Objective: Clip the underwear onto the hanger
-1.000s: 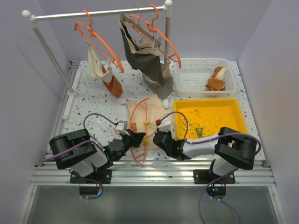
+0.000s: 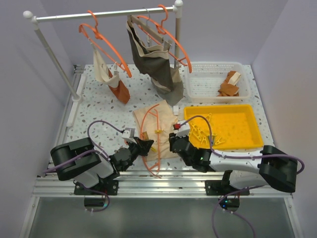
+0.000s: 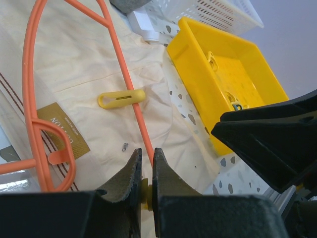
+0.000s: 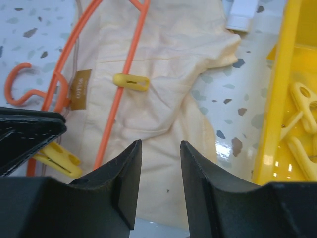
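The beige underwear point(image 2: 163, 114) lies flat on the table, with an orange hanger point(image 3: 121, 54) on it. A yellow clip point(image 4: 130, 81) sits on the hanger's straight bar. My left gripper point(image 2: 147, 144) is over the hanger's lower left part; in its wrist view a second yellow clip point(image 3: 145, 197) shows at its fingertips, largely hidden. My right gripper is right of the hanger, above the underwear, its fingers apart with nothing visible between them.
A yellow bin point(image 2: 240, 126) of clips is at the right, a white basket point(image 2: 213, 96) behind it. A rack point(image 2: 59, 16) with hung garments stands at the back. A small white block point(image 2: 176, 109) lies by the underwear.
The right arm has moved to the right, away from the hanger. The hanger has shifted slightly right since a second ago. The left arm looks nearly unchanged.
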